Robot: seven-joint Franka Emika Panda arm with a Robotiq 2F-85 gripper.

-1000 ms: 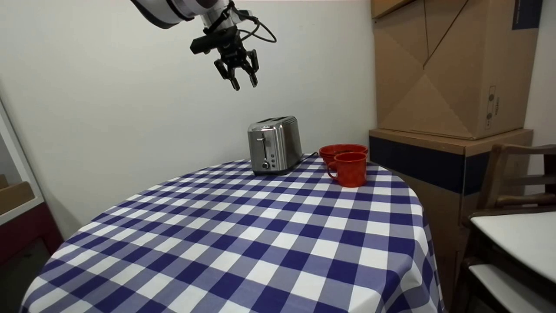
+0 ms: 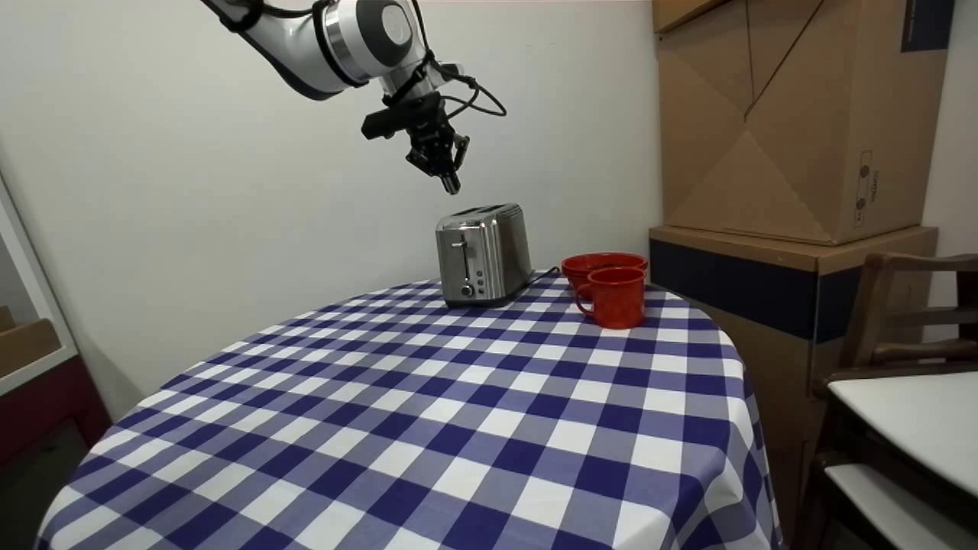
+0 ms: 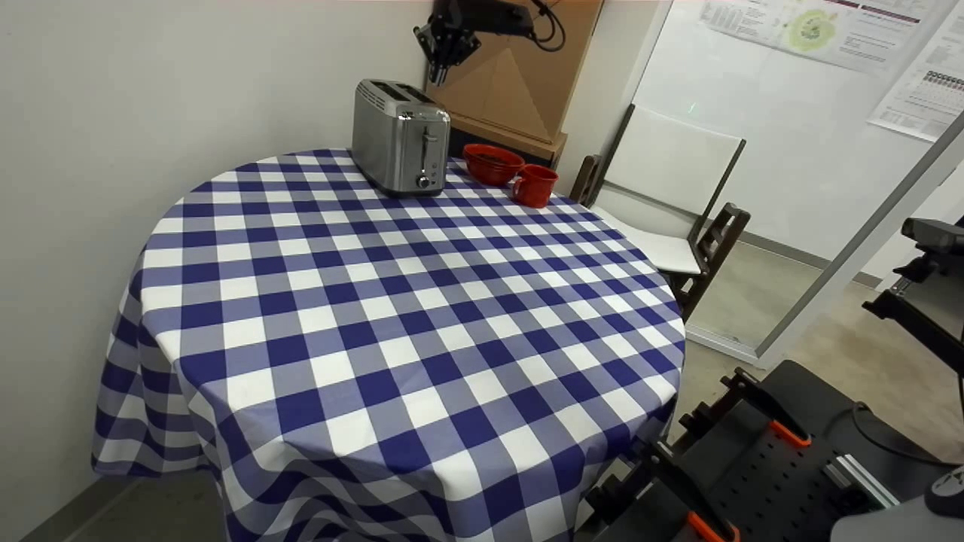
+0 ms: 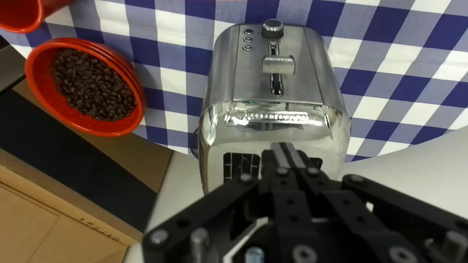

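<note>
A silver two-slot toaster (image 2: 483,257) stands upright at the back of the table. My gripper (image 2: 451,183) hangs just above it, pointing down, with clear air between them in that view. In the wrist view the gripper has its fingertips pressed together, nothing showing between them, and they cover part of the toaster's (image 4: 276,127) top and slots. The toaster's lever (image 4: 279,65) sits near the upper end of its track, with a knob (image 4: 272,29) below it on the panel.
Right of the toaster stand a red bowl (image 3: 493,168) of dark brown beans and a red mug (image 3: 535,186). The checked tablecloth (image 2: 403,403) is bare across the front and left. Cardboard boxes (image 2: 752,165) are stacked behind at the right; a wall is close behind the toaster.
The arm has come down and a little to the right, nearer the toaster's top. Its fingers were apart a second ago and are now together. The toaster, bowl and mug have not moved.
</note>
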